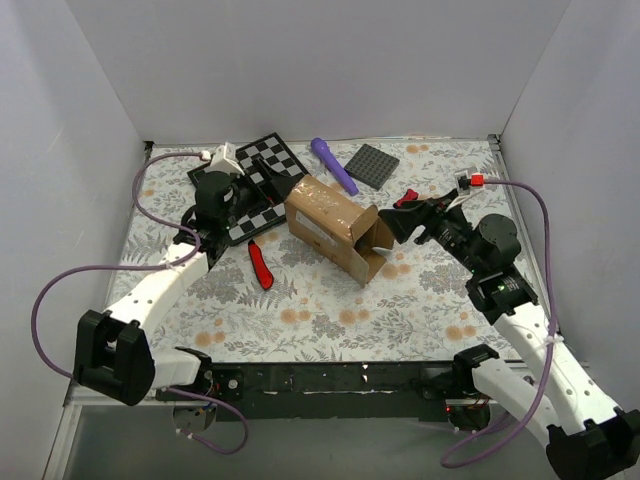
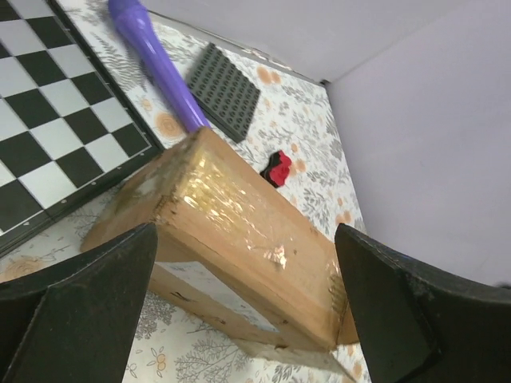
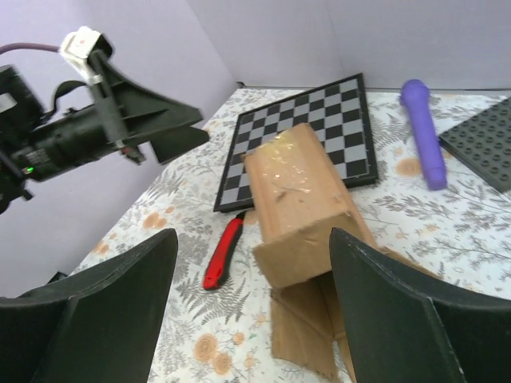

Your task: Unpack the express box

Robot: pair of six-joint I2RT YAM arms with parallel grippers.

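The brown cardboard express box point(image 1: 325, 212) lies tilted at the middle of the table, its top shiny with tape and a white label point(image 2: 214, 289) along one side. Its open end faces right, with flaps point(image 3: 305, 319) spread; the inside is mostly hidden. Just off the box's closed upper-left end hovers my left gripper point(image 1: 275, 178), fingers apart and empty. My right gripper point(image 1: 398, 215) hangs above and right of the mouth, also open, with nothing between its fingers.
Behind the box are a chessboard point(image 3: 335, 132), a purple microphone-shaped object point(image 1: 333, 165) and a dark grey studded pad point(image 1: 371, 166). A red-and-black tool point(image 1: 260, 264) lies left of the box, a small red-and-black item point(image 2: 277, 168) behind its mouth. The front table is clear.
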